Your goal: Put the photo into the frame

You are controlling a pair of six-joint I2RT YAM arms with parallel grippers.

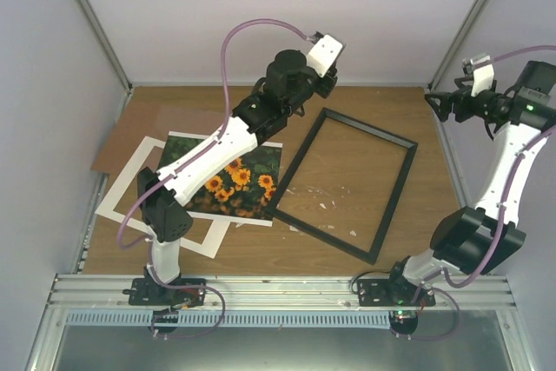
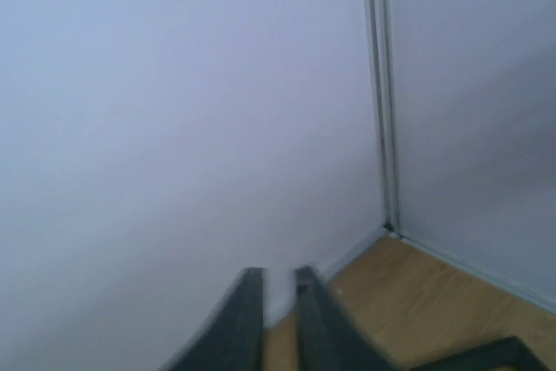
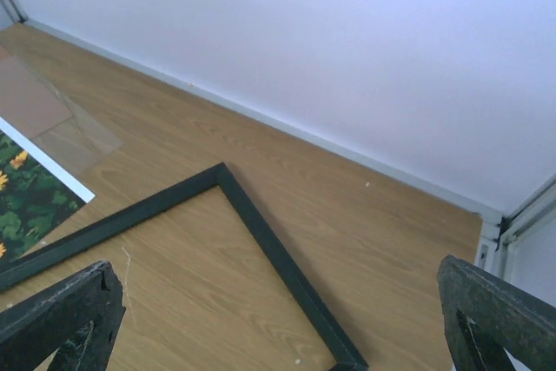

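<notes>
The photo [image 1: 243, 184] of orange flowers lies flat on the table's left half, partly hidden under my left arm. To its right is the empty dark frame [image 1: 393, 203], turned at an angle, its left side close to or touching the photo's right edge. Raised above the frame's far left corner, my left gripper [image 1: 326, 91] has a narrow gap between its blurred fingers, with nothing visible in it. My right gripper stands wide open and empty, up by the right wall; the frame [image 3: 278, 254] shows beyond its fingers.
A white mat [image 1: 130, 182] lies partly beneath the photo. Behind is a brown board [image 1: 130, 132], with what looks like a clear sheet [image 3: 87, 132] near it. Small pale scraps [image 1: 323, 206] are scattered inside the frame. Bare table shows right of the frame.
</notes>
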